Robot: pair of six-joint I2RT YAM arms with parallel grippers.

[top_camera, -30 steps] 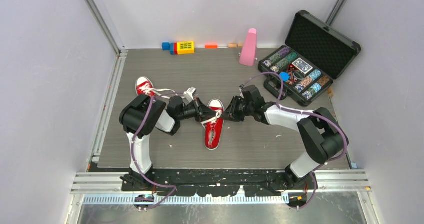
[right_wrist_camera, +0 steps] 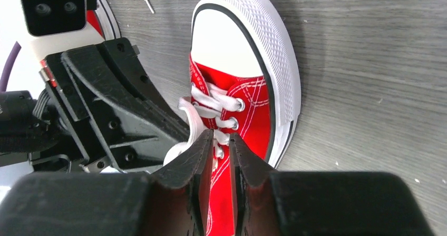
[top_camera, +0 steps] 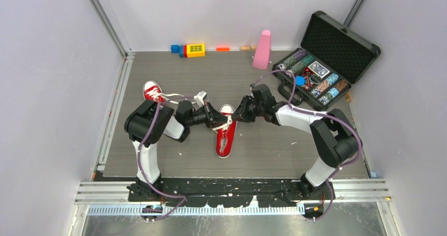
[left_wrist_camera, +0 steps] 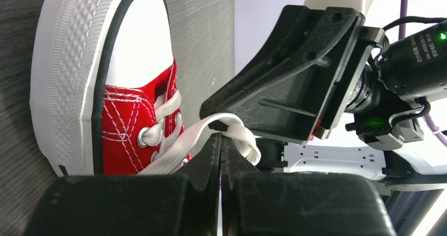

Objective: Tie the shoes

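One red shoe (top_camera: 225, 139) with a white toe stands mid-table, toe to the back, with both grippers at its laces. My left gripper is shut. A white lace (left_wrist_camera: 182, 144) bends in a loop at its tips; whether it is pinched there cannot be seen. In the left wrist view that loop curls around the tip of my right gripper. The right one is slightly open over the eyelets, a narrow gap between its fingers, and white lace (right_wrist_camera: 220, 136) shows through it. Another red shoe (top_camera: 153, 91) lies at the back left, laces trailing.
Toy blocks (top_camera: 188, 50) line the back edge, near a pink tapered object (top_camera: 262, 50). An open black case (top_camera: 321, 80) of chips and cards fills the back right. In front of the arms, the table (top_camera: 274, 157) is mostly clear.
My right arm has shifted left and slightly towards the back, bringing its tips closer over the shoe. The left arm and both shoes look nearly unmoved.
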